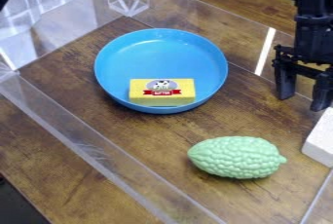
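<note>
The black gripper [303, 87] hangs at the right edge, its two fingers apart and pointing down, just behind a white block and right of the blue plate [160, 51]. A yellow butter box [162, 92] lies in the front part of the plate. A pale green bumpy vegetable, like a bitter melon [237, 158], lies on the wooden surface in front of the plate, toward the right. No object shows between the fingers.
A white block [321, 141] sits at the right edge, partly out of view. Clear plastic walls border the wooden floor at left, back and right. Bare wood lies left of and below the plate.
</note>
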